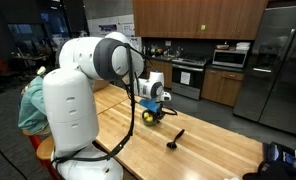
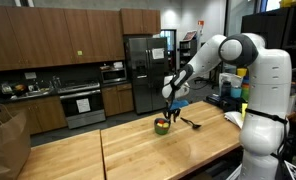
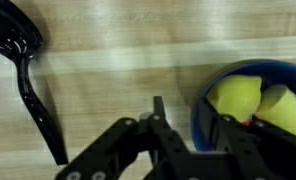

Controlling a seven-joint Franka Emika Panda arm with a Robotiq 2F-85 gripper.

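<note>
A dark blue bowl [image 3: 202, 84] with yellow and pale pieces [image 3: 238, 96] inside is partly cut off at the right of the wrist view. My gripper is low at its rim, with a gap between the fingers. One finger [image 3: 158, 108] shows outside the bowl and the other over its inner side, so the near rim runs between them; contact is unclear. Exterior view 1 has the bowl [image 1: 148, 118] on the table beneath the arm. In exterior view 2 the bowl [image 2: 161, 127] stands with the gripper [image 2: 170, 116] over its side.
A black ladle-like utensil [image 3: 28, 80] lies apart from the bowl, also visible as a dark utensil [image 1: 176, 140] in exterior view 1. Much of the wooden table [image 1: 213, 155] is bare. A brown paper bag [image 2: 8, 145] stands at the left in exterior view 2.
</note>
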